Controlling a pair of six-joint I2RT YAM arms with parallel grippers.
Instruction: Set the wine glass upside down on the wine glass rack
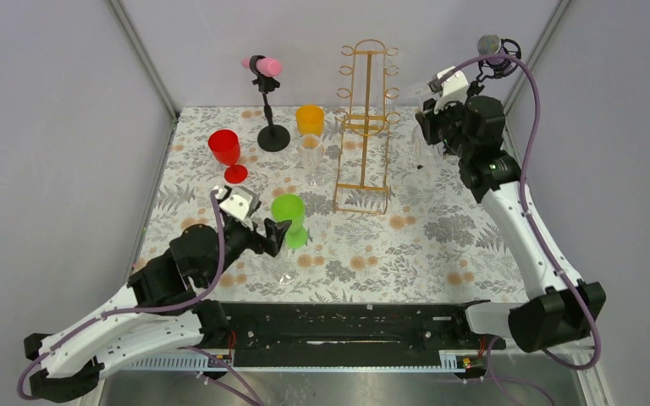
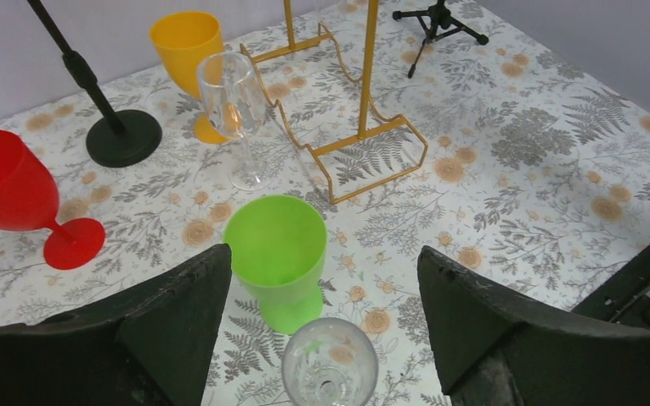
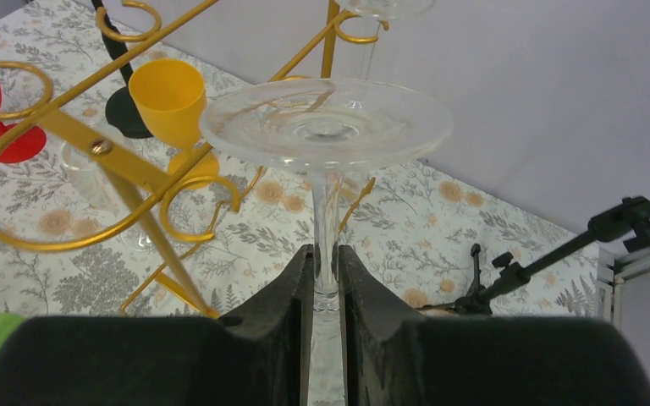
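Observation:
Clear wine glass (image 3: pixel 326 220) is upside down, its stem pinched by my right gripper, with the round foot uppermost. In the top view my right gripper (image 1: pixel 426 118) is just right of the gold rack's upper part. The wine glass rack (image 1: pixel 364 186) stands at the back middle; its hooks (image 3: pixel 199 207) show left of the held glass, apart from it. Another clear glass foot (image 3: pixel 385 7) sits at a far hook. My left gripper stands open, empty, above the table near the green goblet (image 2: pixel 278 245) and a clear glass (image 2: pixel 330 364).
Red goblet (image 1: pixel 224 148), yellow goblet (image 1: pixel 310 120) and an upright clear glass (image 1: pixel 311 156) stand left of the rack. A black stand with a pink top (image 1: pixel 269 66) is behind them. A microphone tripod (image 3: pixel 474 300) stands at the right. The table's front right is clear.

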